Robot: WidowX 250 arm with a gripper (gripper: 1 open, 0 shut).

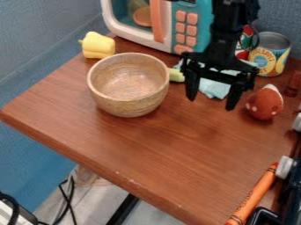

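The black gripper [212,98] hangs open over the middle-back of the wooden table, its two fingers pointing down, nothing visible between them. Beneath and behind it lies a light blue cloth [214,86], partly hidden by the gripper. A pale green item [175,76] lies left of the gripper, beside the wooden bowl [128,92]. A red-and-white stuffed toy [265,104] sits to the right.
A toy microwave [132,19] and yellow pepper [98,45] stand at the back, with cans [269,54] back right. An orange crayon-like stick [253,204] lies front right. The table's front middle is clear.
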